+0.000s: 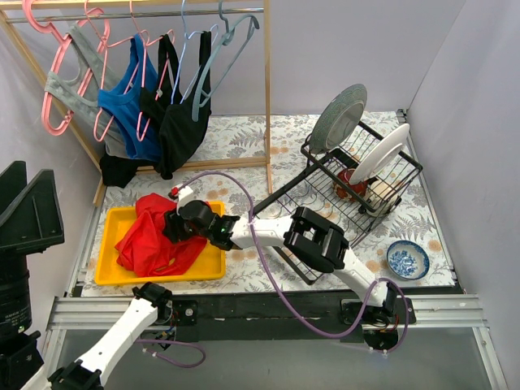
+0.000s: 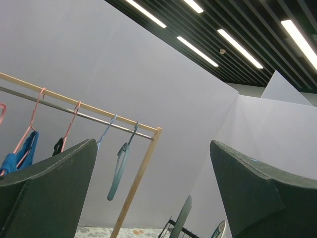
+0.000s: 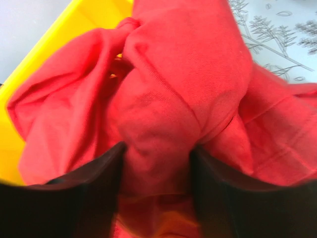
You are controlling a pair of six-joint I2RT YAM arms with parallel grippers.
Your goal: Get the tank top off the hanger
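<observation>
My right gripper (image 1: 175, 227) is down at the red garment (image 1: 150, 248) in the yellow tray (image 1: 114, 272); in the right wrist view red cloth (image 3: 183, 74) lies between its blurred fingers, and whether they grip it cannot be told. My left gripper (image 1: 24, 211) stands open and empty at the far left. On the rack hang grey (image 1: 71, 89), blue (image 1: 122, 110) and black (image 1: 180, 138) tank tops on hangers. A light blue hanger (image 1: 236, 53) at the right end carries no garment.
A black dish rack (image 1: 333, 166) with plates stands at the right, a small patterned bowl (image 1: 408, 262) in front of it. Bare table lies right of the tray. The wooden rack frame (image 1: 267, 97) borders the garments.
</observation>
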